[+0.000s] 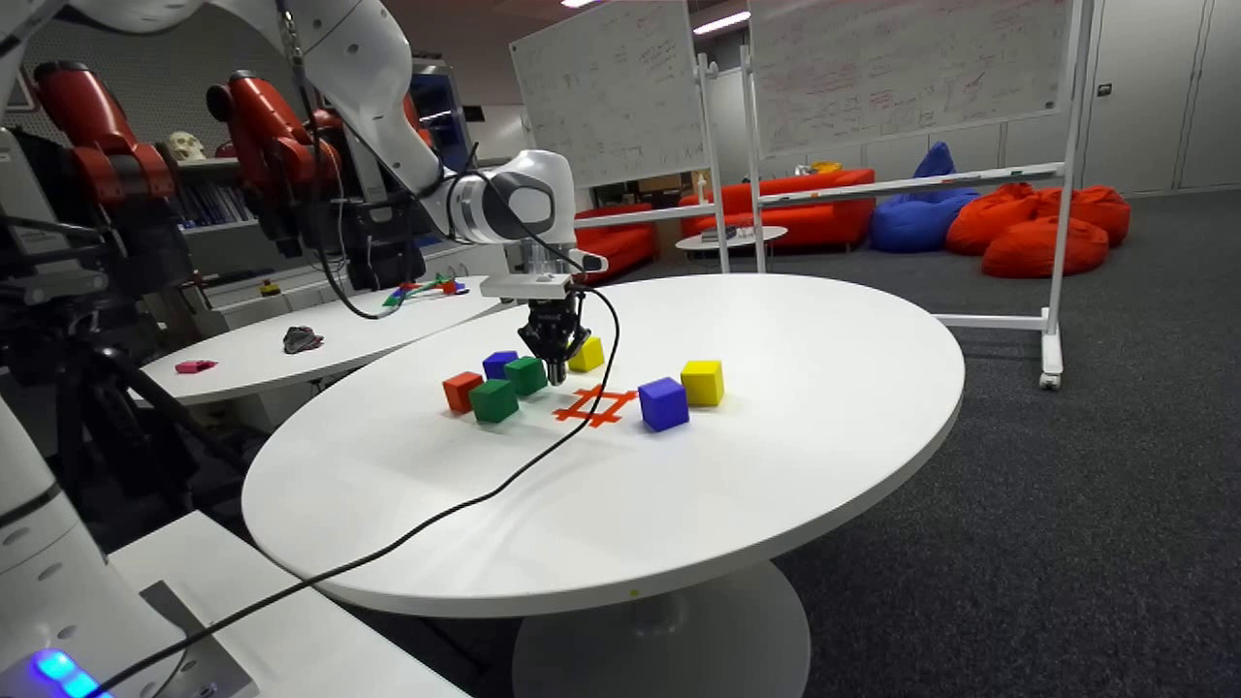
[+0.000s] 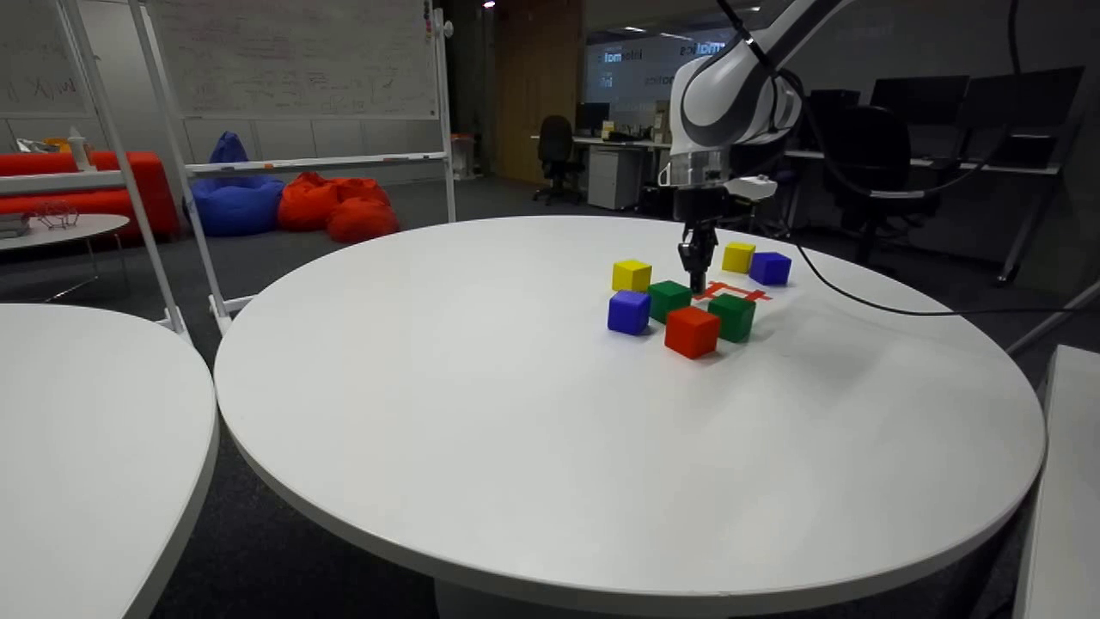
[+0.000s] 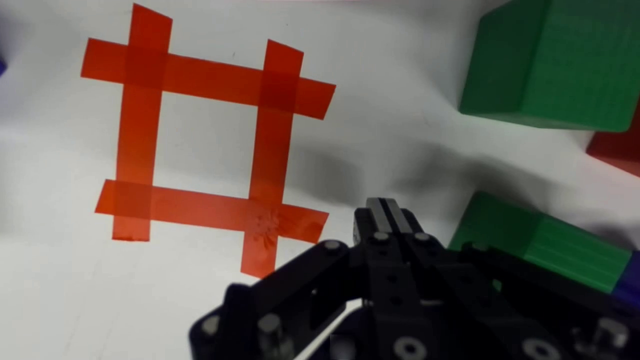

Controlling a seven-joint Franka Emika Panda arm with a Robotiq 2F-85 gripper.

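My gripper is shut, its fingertips pressed together with nothing showing between them. It hangs just above the white table, between the orange tape square and the green cubes. In the wrist view one green cube is at the upper right, and another green cube lies partly behind the fingers. Beside them in exterior view 2 are a red cube, a blue cube and a yellow cube. Across the tape square sit a second blue cube and a second yellow cube. No cube lies inside the tape square.
A black cable runs from the arm across the table in exterior view 1. The round table has wide bare room away from the cubes. Whiteboard stands and a second table are beyond its edge.
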